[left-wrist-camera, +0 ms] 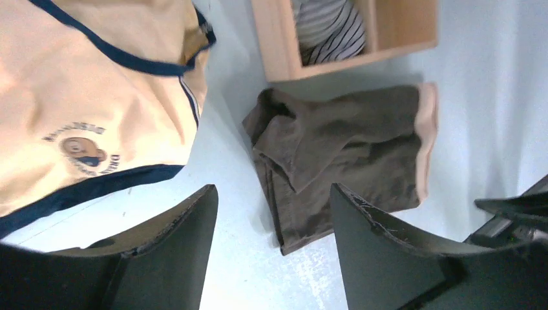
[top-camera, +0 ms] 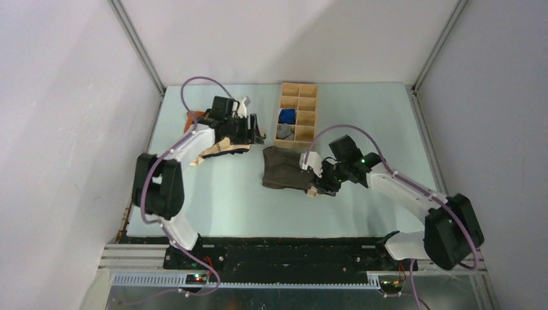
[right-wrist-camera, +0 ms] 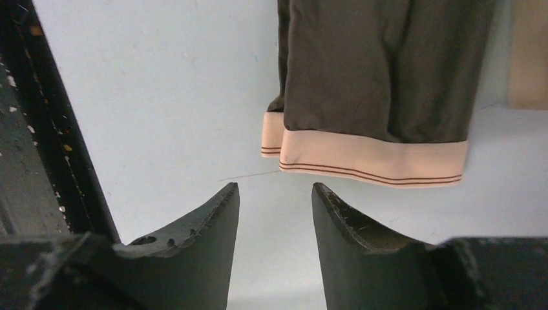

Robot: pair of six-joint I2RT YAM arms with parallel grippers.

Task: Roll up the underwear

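The dark grey-brown underwear lies folded in front of the wooden organizer, a crumpled flap on its left side in the left wrist view. Its peach waistband faces my right gripper. My left gripper hovers above the table left of the organizer, open, with nothing between its fingers. My right gripper is over the waistband end, at the right in the top view, fingers partly apart and nothing visible between them.
The organizer holds blue and grey striped cloths. A pile of cream, orange and dark garments lies at the left. The right and front-left table areas are clear.
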